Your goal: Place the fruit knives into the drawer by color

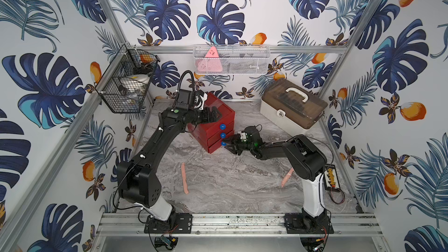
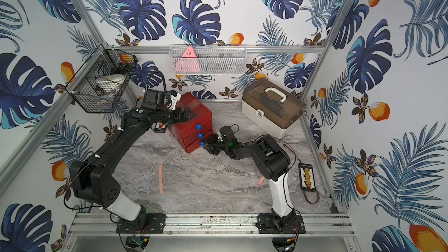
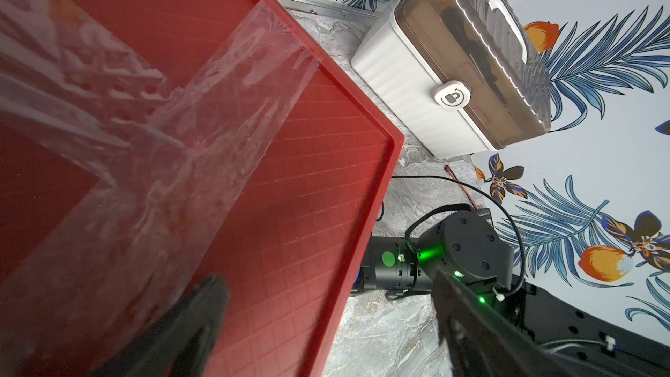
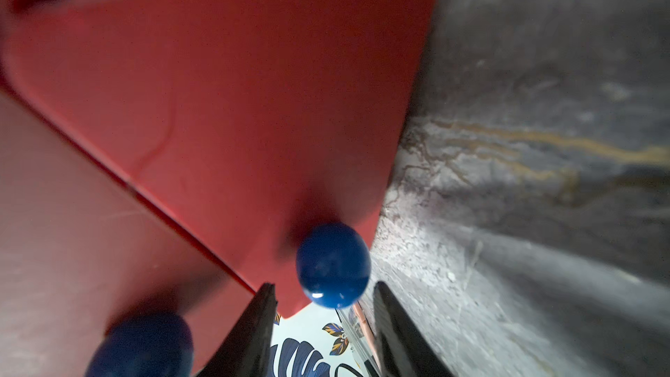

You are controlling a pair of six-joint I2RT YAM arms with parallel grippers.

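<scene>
A red drawer unit (image 1: 212,137) with three blue knobs (image 1: 222,126) stands at the back centre. My left gripper (image 1: 210,114) hangs open over its top, which fills much of the left wrist view. My right gripper is open at the bottom drawer, its fingertips either side of the lowest blue knob (image 4: 332,265). Two slim pink objects, apparently the fruit knives, lie on the table: one at left front (image 1: 184,177), one at right front (image 1: 286,176), partly behind the right arm.
A lidded toolbox (image 1: 291,107) stands back right. A black wire basket (image 1: 130,84) and white mesh basket (image 1: 231,60) hang on the frame. A small electronic board (image 1: 331,176) lies at the right edge. The front middle of the table is clear.
</scene>
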